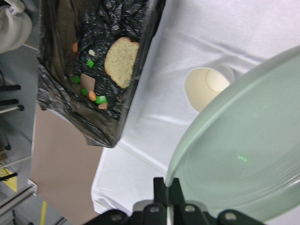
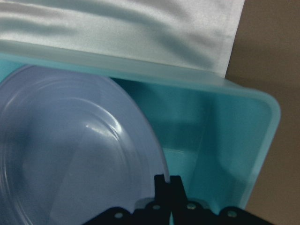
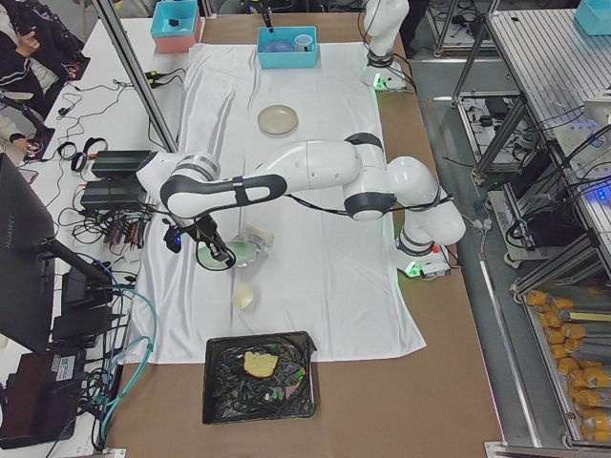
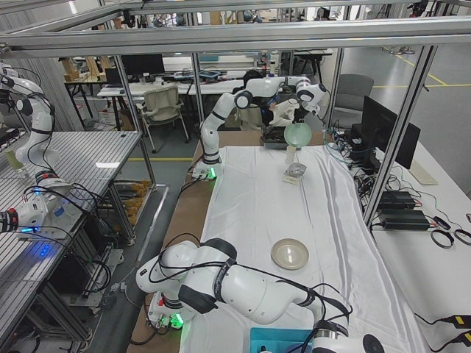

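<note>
A pale green plate [image 1: 239, 159] is clamped by its rim in my left gripper, held over the white cloth; in the right camera view it [image 4: 297, 135] appears at the far end. A cream cup [image 3: 244, 297] stands on the cloth beside a crumpled foil item [image 4: 294, 170]. A black-lined tray [image 3: 258, 401] holds a bread slice [image 1: 121, 63] and small scraps. My right gripper is shut on the rim of a blue plate [image 2: 79, 140] inside the turquoise bin [image 2: 220, 145].
A beige plate [image 3: 278, 119] lies on the cloth toward the back. Bare cloth surrounds it. A monitor [image 3: 29, 258] and cables line the left side, and metal frame posts border the work area.
</note>
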